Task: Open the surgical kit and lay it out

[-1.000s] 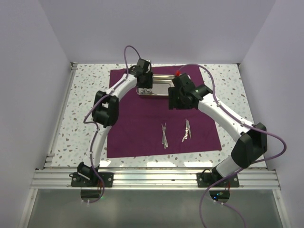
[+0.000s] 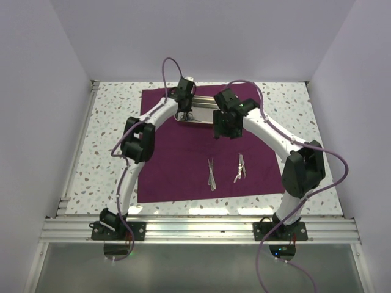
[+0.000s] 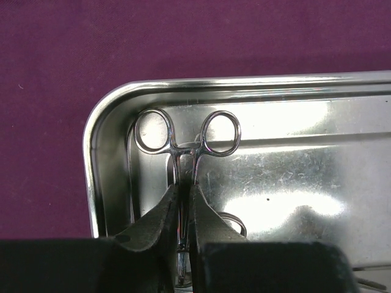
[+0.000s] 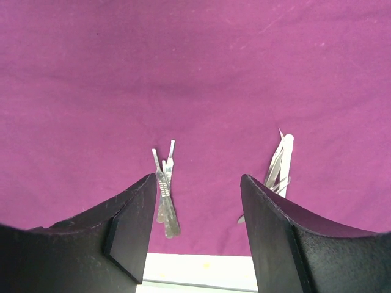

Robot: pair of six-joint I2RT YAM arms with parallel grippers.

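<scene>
A steel tray (image 2: 203,113) sits at the back of the purple cloth (image 2: 171,171). My left gripper is over its left end, fingers nearly together around the shanks of steel ring-handled scissors (image 3: 225,146); whether they grip is unclear. My right gripper stands open, empty, above the cloth right of centre. At the front lie two groups of instruments: slim ones like tweezers or handles (image 4: 169,213) and, to their right, another group (image 4: 286,146).
The cloth's front left is clear. A speckled table top (image 2: 101,146) surrounds the cloth, with walls at back and sides.
My right arm has moved left from further right. My left gripper has shifted slightly over the tray's left end. The instruments on the cloth are unchanged.
</scene>
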